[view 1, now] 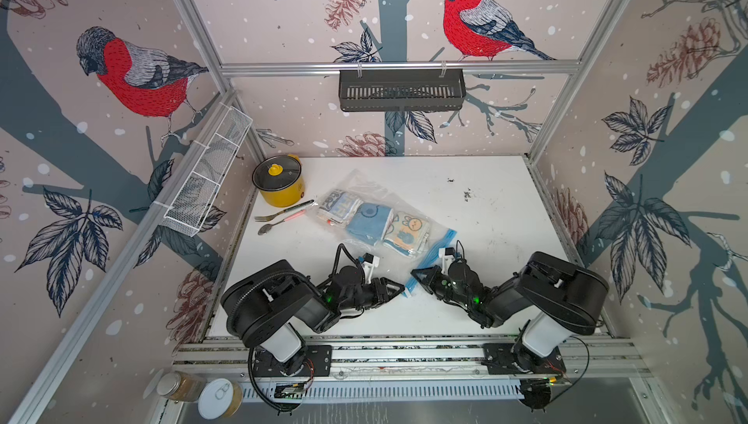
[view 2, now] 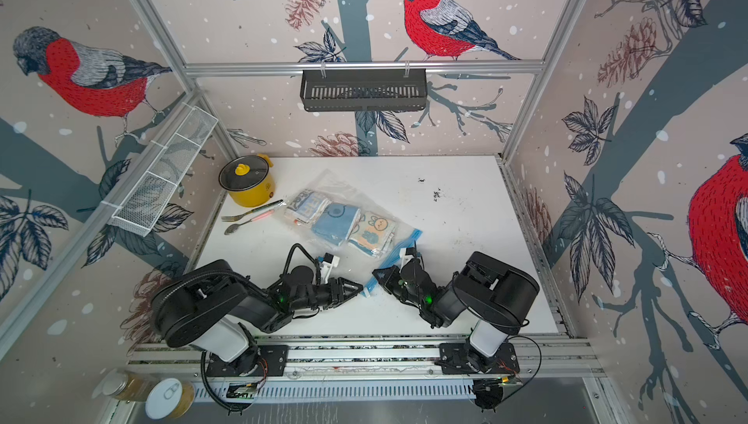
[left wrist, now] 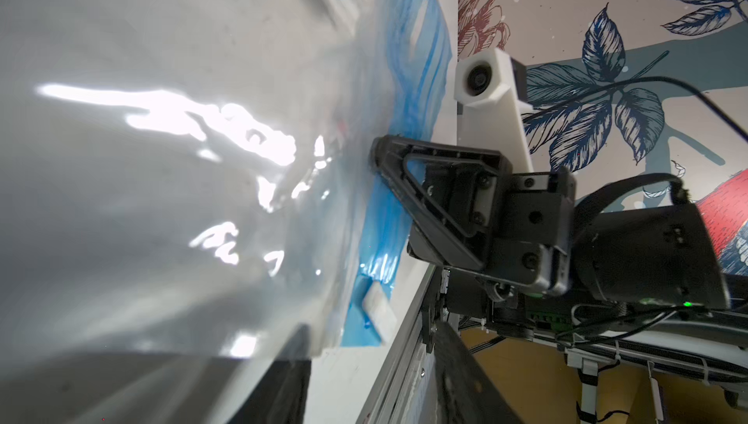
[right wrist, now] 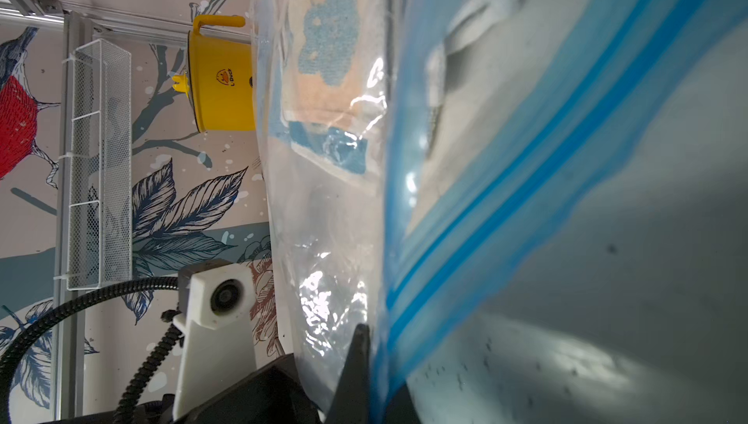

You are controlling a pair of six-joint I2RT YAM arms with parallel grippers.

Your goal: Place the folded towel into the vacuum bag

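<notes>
Folded towels (view 1: 368, 220) (view 2: 336, 221) lie side by side inside the clear vacuum bag (view 1: 417, 210), which has a blue zipper strip (right wrist: 545, 175) along its near right end. My right gripper (view 1: 417, 274) is shut at that strip, with the bag's edge at its fingers in the right wrist view; whether it grips the film is unclear. My left gripper (view 1: 393, 287) stands open just left of the strip's lower end, over the bag's near corner, with nothing seen between its fingers.
A yellow pot (view 1: 278, 186), a fork (view 1: 284, 212) and a spoon (view 1: 280, 221) lie at the left. A wire basket hangs on the left and a dark rack on the back wall. The table's right part (view 1: 514, 206) is clear.
</notes>
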